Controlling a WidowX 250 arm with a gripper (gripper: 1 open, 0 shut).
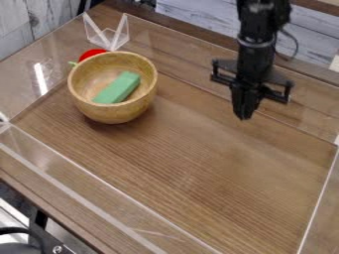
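My gripper (243, 107) hangs at the upper right over the wooden tray floor, its black body blurred; it looks shut, with nothing visible between its fingers. To the left, a wooden bowl (134, 107) holds a green block (119, 86), well apart from the gripper.
A small red object (95, 56) with green lies behind the bowl, beside white pieces (109, 36) at the upper left. White walls edge the surface at the back and right. The middle and front of the wooden surface are clear.
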